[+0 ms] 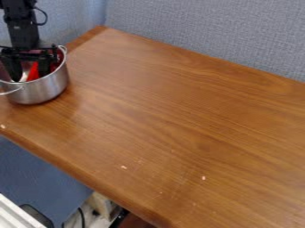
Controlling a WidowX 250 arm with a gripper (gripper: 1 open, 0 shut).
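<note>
A steel pot (42, 87) with side handles stands at the left end of the wooden table. My black gripper (24, 62) reaches down from the top left into the pot's opening. A red object (35, 70) lies inside the pot beside the gripper, partly hidden by it. The fingertips are dark and crowded by the pot's contents, so their spread and whether they touch the red object are unclear.
Apart from the pot, the wooden table (191, 125) is bare but for a few small specks. Grey padded walls (215, 31) border it at the back. A blue surface and cables lie below the table's left edge.
</note>
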